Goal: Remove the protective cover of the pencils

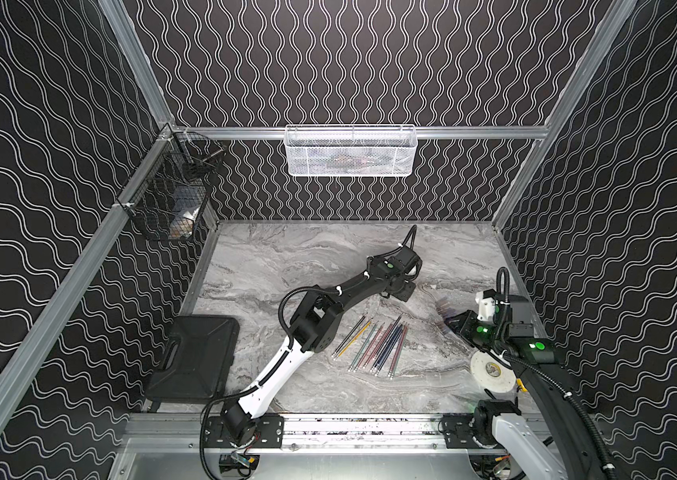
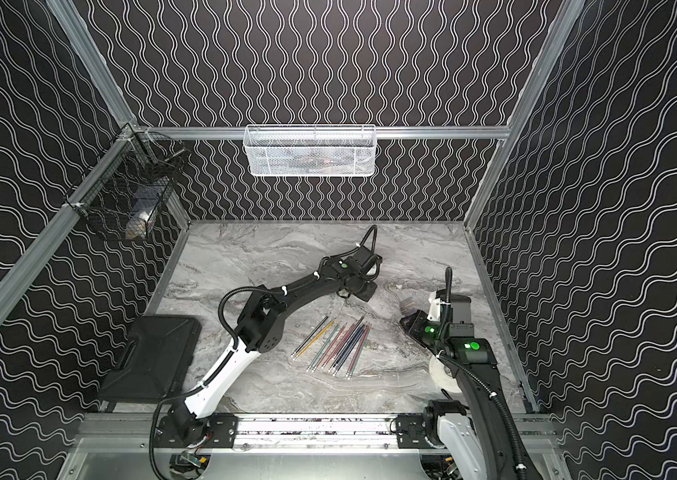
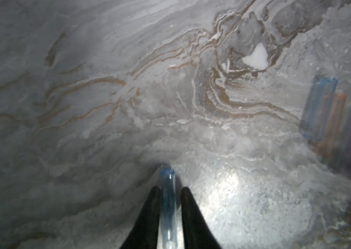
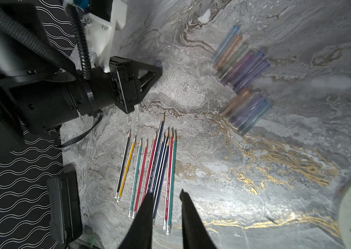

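In the left wrist view a clear blue-tipped cover (image 3: 168, 182) lies upright in frame between the fingertips of my left gripper, which stand part open; whether they touch it I cannot tell. More coloured transparent covers lie to its right, also seen as blurred groups (image 4: 241, 66) in the right wrist view. Bare pencils (image 4: 150, 170) in several colours lie side by side on the marble table, below my left gripper in that view. My right gripper hangs over the table near the pencils, its fingertips a little apart with nothing seen between them.
A black case (image 1: 190, 356) lies at the left and a white spool (image 1: 486, 372) at the front right. A white wire basket (image 1: 350, 152) and a black one (image 1: 170, 200) hang on the walls. The table's back is clear.
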